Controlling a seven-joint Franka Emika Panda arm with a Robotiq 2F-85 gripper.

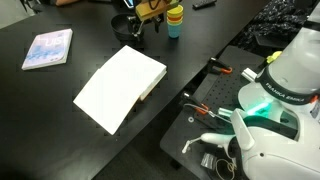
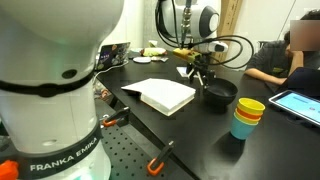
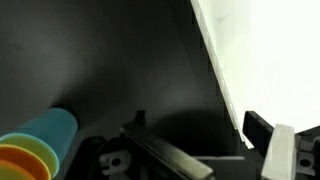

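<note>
An open book (image 1: 108, 98) with white pages lies on the dark table; in exterior view 2 the same book (image 2: 162, 94) sits left of centre. My gripper is open, and nothing shows between its fingers. It hovers beyond the book's far edge, close to a black bowl (image 1: 122, 27), as exterior view 2 also shows with the gripper (image 2: 197, 78) beside the bowl (image 2: 219, 92). One white page edge (image 3: 222, 80) runs along the right of the wrist view. The page contents are too bright to read.
Stacked coloured cups (image 1: 174, 24) stand right of the bowl, the blue one (image 3: 48, 132) near the gripper at lower left. A pale patterned book or box (image 1: 48, 47) lies at the far left. Cables and tools (image 1: 215, 140) lie near the base. The table's left front is clear.
</note>
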